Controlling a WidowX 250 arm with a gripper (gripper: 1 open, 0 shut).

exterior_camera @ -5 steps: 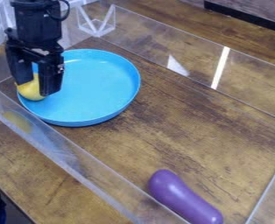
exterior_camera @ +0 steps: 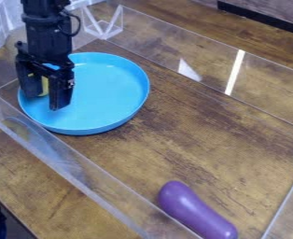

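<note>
The black gripper (exterior_camera: 45,82) reaches down from the upper left over the left part of a blue plate (exterior_camera: 112,103), its fingers open. Behind it, at the plate's left side, a yellow object (exterior_camera: 42,86) is mostly hidden by the gripper, so whether it lies between the fingers cannot be told.
A purple eggplant-like object (exterior_camera: 193,208) lies at the lower right. Clear panels border the wooden table (exterior_camera: 199,131), whose middle and right are clear.
The gripper has shifted slightly over the yellow object, which is now more hidden behind it than before. The plate and purple object have not moved.
</note>
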